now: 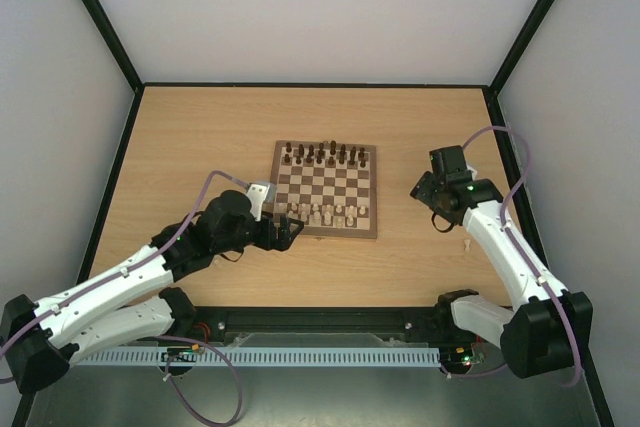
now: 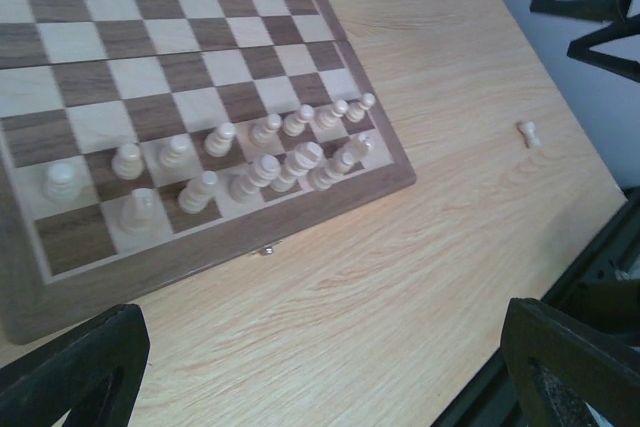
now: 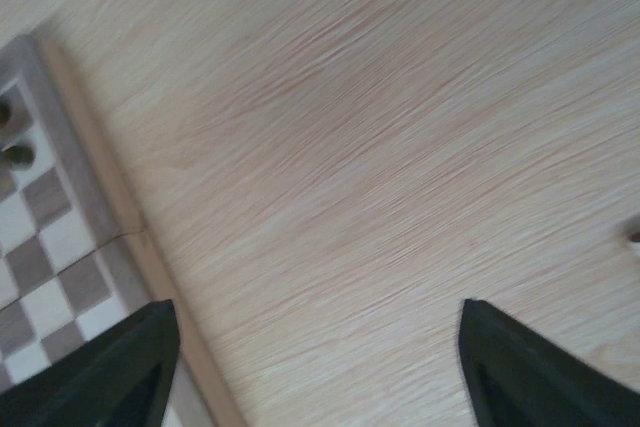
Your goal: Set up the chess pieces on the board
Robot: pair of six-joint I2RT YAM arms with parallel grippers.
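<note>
The chessboard point(image 1: 376, 192) lies mid-table with dark pieces point(image 1: 333, 150) along its far side. White pieces stand in two rows at the near side; in the left wrist view the front row has a blocky white piece at its left end, and white pawns stand behind. The near-left corner square point(image 2: 75, 240) is bare. My left gripper point(image 1: 287, 234) is open over the board's near-left edge, empty. Right of the board hangs my right gripper point(image 1: 422, 193), fingers apart, only bare table between them. A loose white piece point(image 2: 528, 134) lies on its side on the table.
Right of the board, the wooden table point(image 3: 350, 177) is mostly clear. Something small and partly cut off point(image 3: 634, 237) shows at the right wrist view's right edge. A black frame rail point(image 1: 320, 319) runs along the table's near edge.
</note>
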